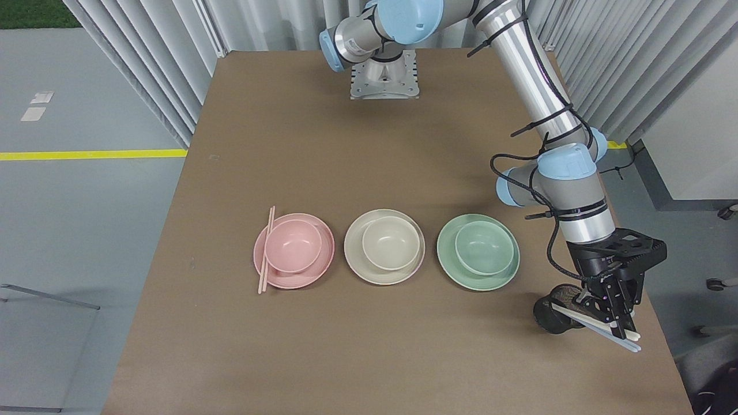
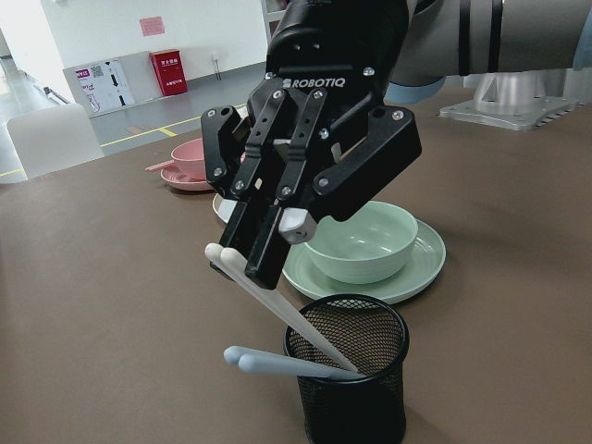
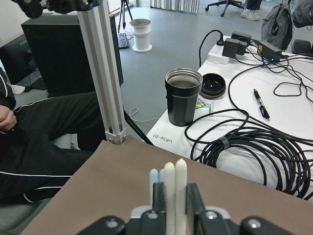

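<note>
My gripper [image 1: 619, 325] is shut on a pair of white chopsticks [image 2: 305, 324]; in the left view their lower ends are inside the black mesh cup [image 2: 351, 407]. Two light blue chopsticks [image 2: 277, 363] also rest in that cup, leaning out low. In the wrist view the white chopsticks [image 3: 180, 196] stand upright between the fingers, with blue tips behind them. Pink chopsticks [image 1: 267, 249] lie on the pink plate [image 1: 322, 266] beside the pink bowl [image 1: 294, 245]. A cream bowl [image 1: 391, 242] and a green bowl [image 1: 484, 246] sit on matching plates to the right.
The brown tabletop [image 1: 360, 346] is clear in front of the plates and behind them, up to the arm's base [image 1: 384, 83]. In the wrist view a white side table [image 3: 244, 88] with coiled cables and a tumbler adjoins beyond a metal post [image 3: 100, 68].
</note>
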